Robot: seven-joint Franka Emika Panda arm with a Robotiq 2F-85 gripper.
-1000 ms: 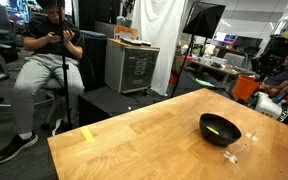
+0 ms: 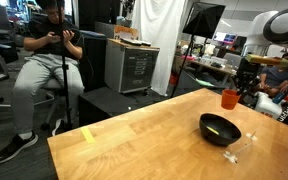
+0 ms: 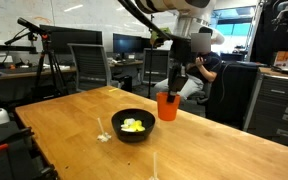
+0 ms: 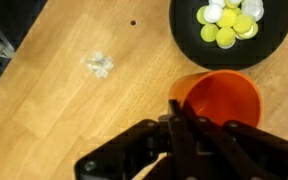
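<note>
An orange cup (image 2: pixel 230 100) is held by its rim in my gripper (image 3: pixel 172 91), which is shut on its wall. Seen from the wrist, the cup (image 4: pixel 230 98) looks empty, its opening facing the camera. Close beside it is a black bowl (image 2: pixel 214 133). Yellow and white round pieces (image 4: pixel 227 22) lie in that bowl. In exterior view 2 the cup (image 3: pixel 168 106) appears just to the right of the bowl (image 3: pixel 134 113); its exact height over the table cannot be told.
The wooden table (image 2: pixel 134 137) has wide bare areas to the bowl's left in exterior view 1. A small whitish item (image 4: pixel 99 64) lies on the wood near the bowl. A seated person (image 2: pixel 52 55) is beyond the table.
In exterior view 1 the cup and gripper have moved left and slightly down from the right side, coming nearer the bowl. The bowl has stayed in place.
</note>
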